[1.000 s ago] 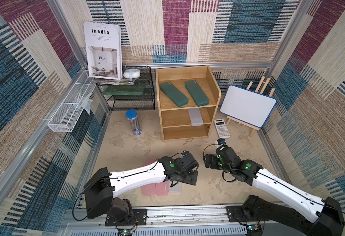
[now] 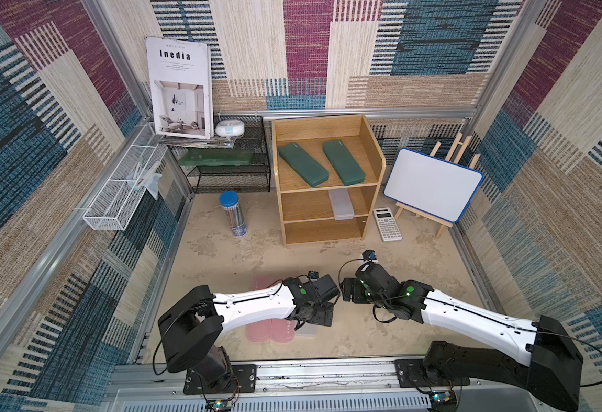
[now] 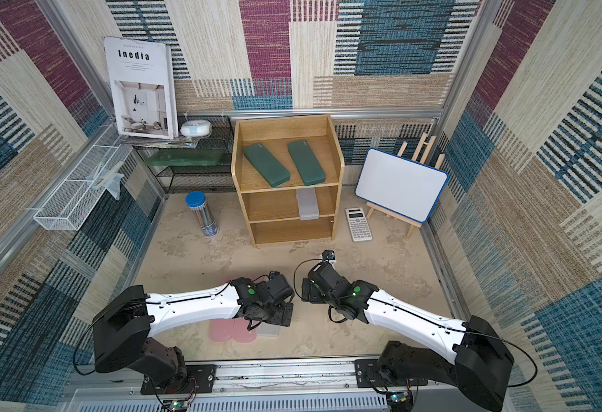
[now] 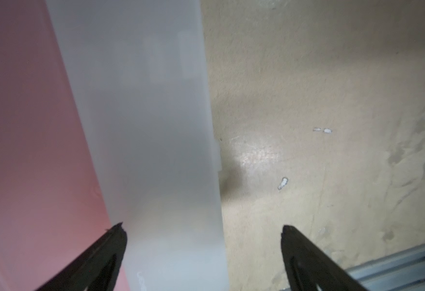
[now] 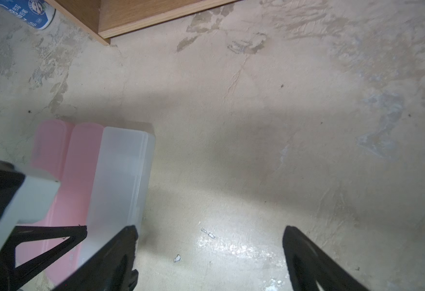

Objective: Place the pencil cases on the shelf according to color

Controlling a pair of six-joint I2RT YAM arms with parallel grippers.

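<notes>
Two pink cases (image 5: 79,179) and a frosted white case (image 4: 164,145) lie side by side on the table, the white one rightmost. Over the white case my left gripper is open; its fingers (image 4: 106,254) appear on either side of the case, at a height I cannot tell. My right gripper is open above bare table, right of the white case, with nothing between its fingers. On the wooden shelf (image 2: 321,240), two green cases (image 2: 303,164) lie on the top level and a white case (image 2: 341,204) on the middle one. The bottom level looks empty.
A blue-lidded canister (image 2: 233,213) stands left of the shelf. To its right are a calculator (image 2: 387,224) and a whiteboard on an easel (image 2: 434,184). Behind at left is a black wire rack (image 2: 263,180). Table between shelf and arms is clear.
Over the last second both arms have shifted left. The cases have not moved.
</notes>
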